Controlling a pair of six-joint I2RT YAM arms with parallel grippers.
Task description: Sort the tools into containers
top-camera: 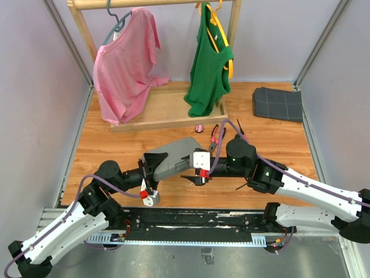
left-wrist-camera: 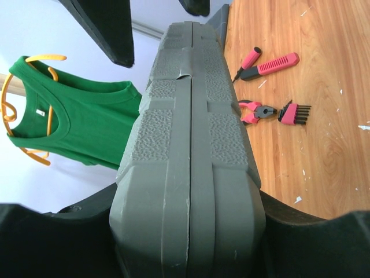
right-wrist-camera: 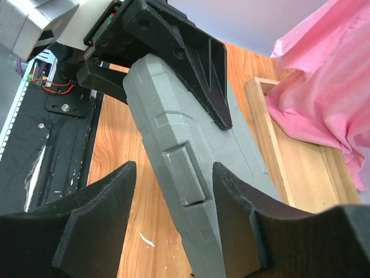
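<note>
My left gripper [top-camera: 155, 164] is shut on one end of a closed grey tool case [top-camera: 180, 149], which it holds tilted above the table. In the left wrist view the case [left-wrist-camera: 191, 156] stretches away with its seam facing up. Around its far end stand the right fingers [left-wrist-camera: 104, 29], apart from each other. My right gripper is open, its fingers either side of a latch on the case's edge; contact cannot be told. Pink-and-black tools lie on the table: pliers [left-wrist-camera: 254, 111], a cutter [left-wrist-camera: 277, 65], a screwdriver [left-wrist-camera: 251, 59] and a hex key set [left-wrist-camera: 295, 113].
A wooden rack tray [top-camera: 167, 123] stands at the back under a pink shirt [top-camera: 127, 66] and a green top [top-camera: 211, 69]. A folded dark cloth [top-camera: 277, 104] lies back right. Near the tray is a small red round thing [top-camera: 199, 128]. Front table areas are bare.
</note>
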